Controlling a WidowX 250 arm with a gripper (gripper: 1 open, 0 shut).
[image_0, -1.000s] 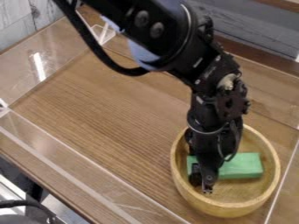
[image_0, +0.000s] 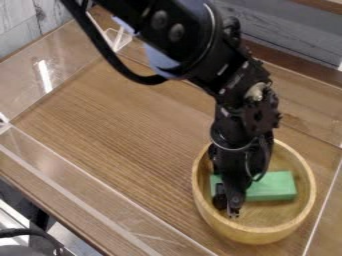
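A tan round bowl (image_0: 254, 230) stands at the lower right of the camera view, holding a green block (image_0: 271, 186). The black arm reaches down from the top left, and its gripper (image_0: 230, 198) is inside the bowl at the left end of the block. The fingers look closed on that end of the block, though the dark parts overlap and partly hide the contact.
The wooden tabletop (image_0: 107, 140) is clear to the left of the bowl. Clear plastic edges run along the left side, a black cable lies at the lower left, and a wooden ledge is at the top right.
Since a second ago the gripper, bowl and green block have shifted a little to the back and to the left.
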